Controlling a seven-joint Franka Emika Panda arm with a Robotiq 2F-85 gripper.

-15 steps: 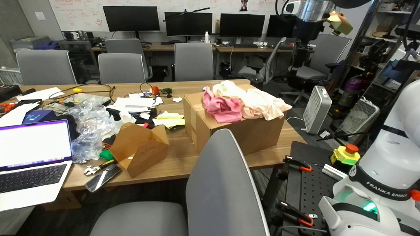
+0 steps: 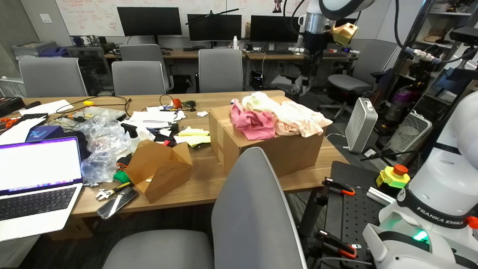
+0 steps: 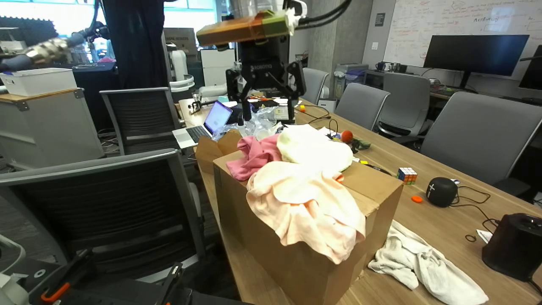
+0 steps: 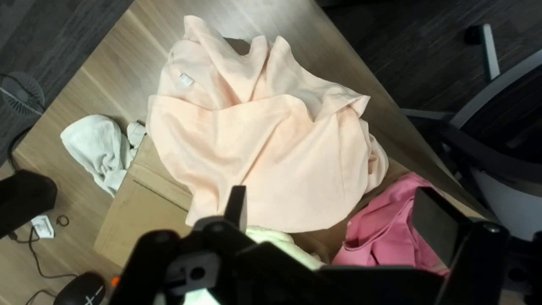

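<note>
My gripper (image 3: 267, 119) hangs above the cloths with its fingers spread wide and nothing between them. In exterior view 1 the gripper (image 2: 302, 92) shows dark against the chairs, higher than the box. A large cardboard box (image 3: 274, 259) stands on the table with crumpled cloths on top. The peach cloth (image 4: 259, 162) fills the middle of the wrist view, just beyond the fingertips. A pink cloth (image 4: 378, 226) lies partly behind the right finger. The pale yellow cloth (image 3: 315, 147) sits beside both, mostly hidden by the gripper in the wrist view.
On the table by the box lies a whitish cloth (image 3: 427, 264). Black speakers (image 3: 441, 191) and a puzzle cube (image 3: 407, 176) are nearby. A small open carton (image 2: 163, 172) and a laptop (image 2: 38, 192) stand farther left. A grey chair (image 2: 255, 210) stands close to the table's front.
In exterior view 1 my arm and gripper have moved left, from beyond the table's right side toward the box. The cloths and the box have stayed put.
</note>
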